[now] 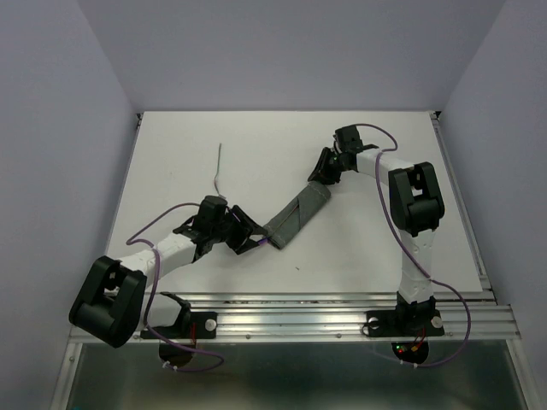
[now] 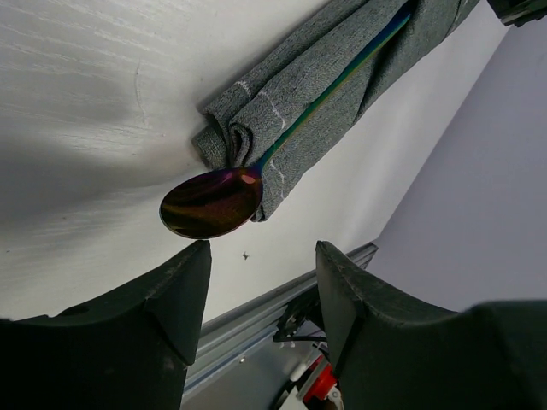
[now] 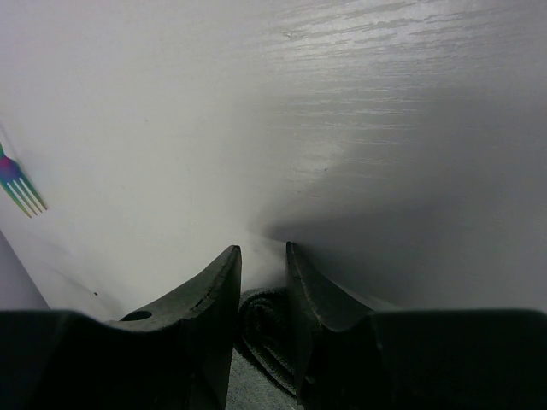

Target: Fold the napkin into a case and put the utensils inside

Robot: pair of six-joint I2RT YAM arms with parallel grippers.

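Observation:
The grey napkin [image 1: 299, 214] lies folded into a narrow case, slanting across the middle of the table. A shiny multicoloured spoon has its handle lying in the napkin's slit, while its bowl [image 2: 214, 203] sticks out past the near end. My left gripper stands open around the bowl's side of the napkin, apart from the spoon as far as shows. At the far end, my right gripper is shut on the napkin's edge [image 3: 265, 329]. A rainbow-coloured fork [image 3: 20, 184] lies on the table, its tines visible in the right wrist view.
The fork's thin handle [image 1: 218, 162] runs along the table's left part, its lower end close to the left arm. White tabletop [image 1: 385, 239] is bare to the right of the napkin. A metal rail [image 1: 299, 303] borders the front edge.

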